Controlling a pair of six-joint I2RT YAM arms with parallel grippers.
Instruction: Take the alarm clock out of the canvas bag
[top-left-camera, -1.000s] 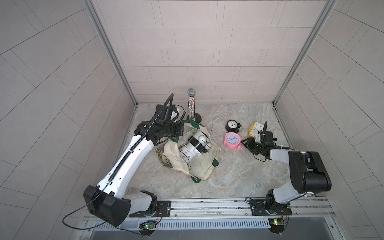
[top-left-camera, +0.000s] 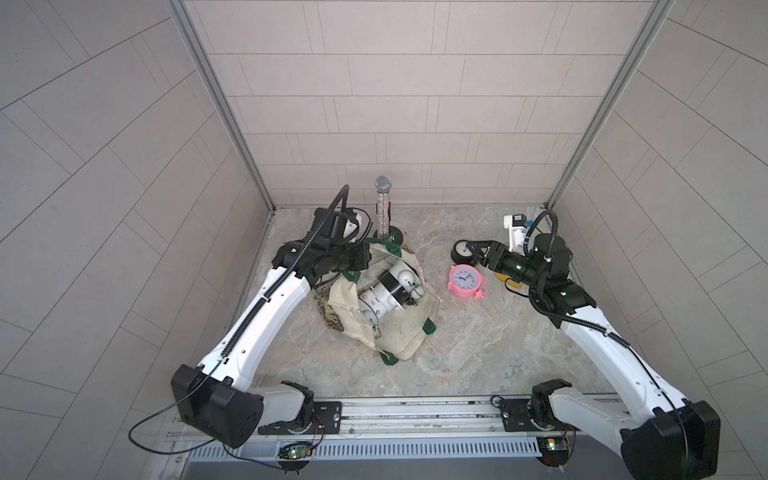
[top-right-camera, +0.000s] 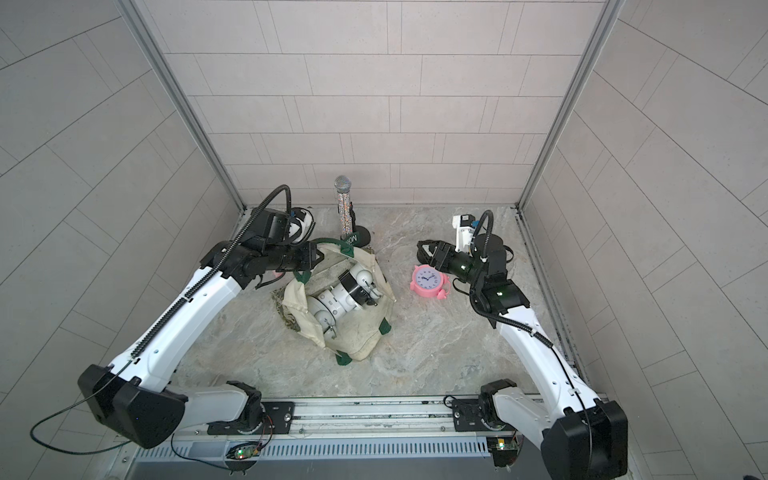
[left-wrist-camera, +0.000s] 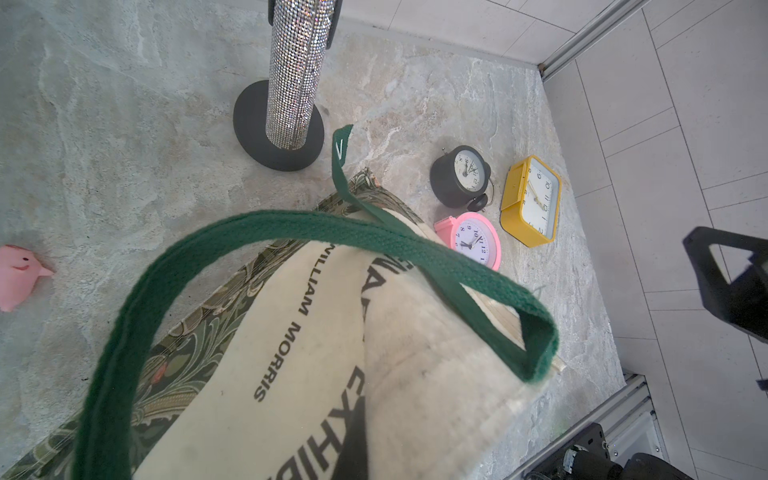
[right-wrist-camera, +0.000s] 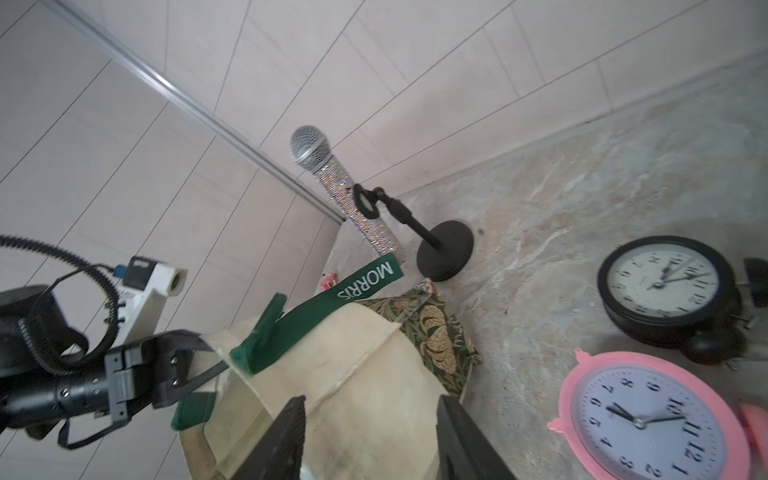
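Observation:
The canvas bag (top-left-camera: 416, 328), cream with green handles, lies with its mouth open; a white-and-black robot figure (top-left-camera: 389, 292) is inside. My left gripper (top-left-camera: 364, 256) is shut on the bag's thin rim at its upper left. Outside the bag, to its right, three alarm clocks stand on the table: a black one (right-wrist-camera: 664, 284), a pink one (top-left-camera: 464, 278) and a yellow one (left-wrist-camera: 532, 200). My right gripper is open, its fingers apart with nothing between them. From the top left view it hangs over the black clock and covers part of it.
Behind the bag stands a glittering microphone (top-left-camera: 383, 204) on a black base. A pink toy (left-wrist-camera: 20, 276) sits left of the bag in the left wrist view. Bare table lies in front of the pink clock.
My right arm has swung up and leftward, from beside the yellow clock to above the black one, now hiding most of the yellow clock. Left arm, bag and clocks look almost unchanged.

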